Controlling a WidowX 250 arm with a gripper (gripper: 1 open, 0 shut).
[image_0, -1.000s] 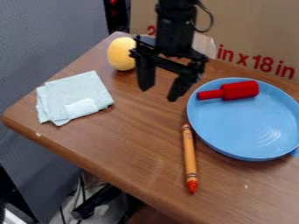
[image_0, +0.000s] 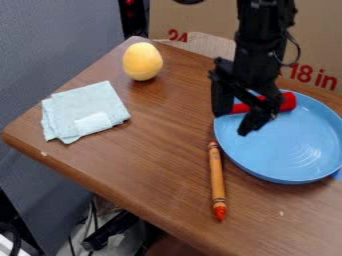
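Observation:
My black gripper (image_0: 238, 108) is over the left side of a blue plate (image_0: 278, 150), its fingers apart above a red cylinder (image_0: 281, 101) lying toward the plate's back, which the gripper partly hides. An orange crayon (image_0: 217, 184) with red ends lies on the table in front of the plate, to its left. A yellow egg-shaped object (image_0: 142, 61) sits at the back left. A folded pale cloth (image_0: 83, 112) lies on the left.
The wooden table (image_0: 134, 165) is clear between cloth, crayon and egg. A cardboard box (image_0: 190, 19) stands at the back. The table's left edge drops to a grey floor.
My gripper has moved right and down from above the middle of the table to over the red cylinder on the plate. The other objects look unmoved.

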